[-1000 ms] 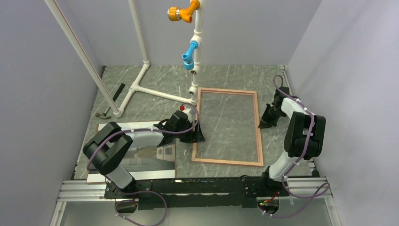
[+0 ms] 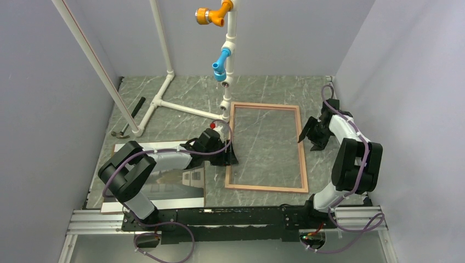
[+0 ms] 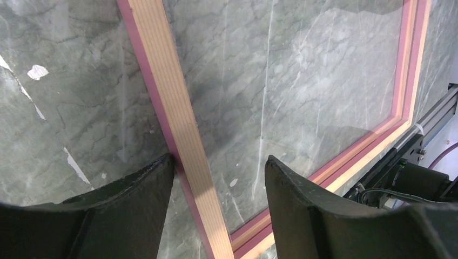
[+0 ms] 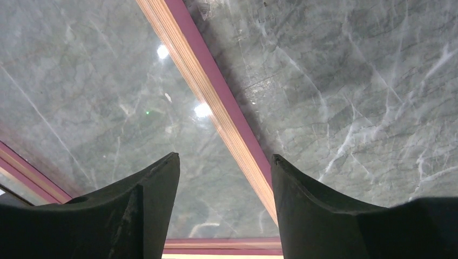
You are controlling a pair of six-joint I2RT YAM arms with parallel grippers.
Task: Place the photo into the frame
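The empty wooden frame [image 2: 266,189] lies flat on the marbled table, its reddish outer sides visible in both wrist views. My left gripper is open across the frame's left rail [image 3: 175,102]; its left finger [image 3: 154,186] is at the outer side, and the right one stands apart over the inside. My right gripper is open around the right rail [image 4: 216,102]; the rail passes close to its right finger [image 4: 289,181]. The photo [image 2: 189,189], a grey picture with a pale border, lies at the left, partly covered by my left arm.
White pipes [image 2: 189,110] with a blue valve [image 2: 220,64] and an orange valve [image 2: 214,14] stand behind, close to the frame's far left corner. A hammer [image 2: 129,116] lies at the far left. Bare table shows inside the frame and behind it.
My right gripper's fingers have spread apart, and its arm has shifted slightly. The frame has slid a little to the right over the last second. My left arm is almost still.
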